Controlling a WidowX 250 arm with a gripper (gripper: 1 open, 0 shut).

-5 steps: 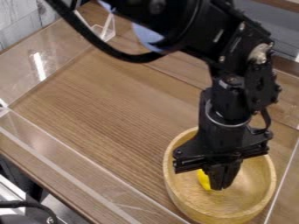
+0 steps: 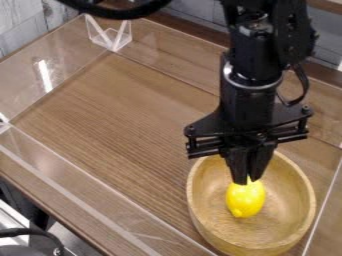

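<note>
My black gripper (image 2: 247, 150) hangs over a round wooden bowl (image 2: 250, 238) on the right side of the camera view. A yellow oval object (image 2: 245, 200) lies in the bowl, just below the gripper and in full view apart from its top edge near the fingers. I cannot tell whether the fingers are open or shut.
The wooden table (image 2: 100, 140) is clear across the middle and left. A white plastic holder (image 2: 110, 30) stands at the back left. A dark cable lies at the lower left corner.
The gripper has risen up and away from inside the bowl, uncovering the yellow object, which now shows lying in the bowl.
</note>
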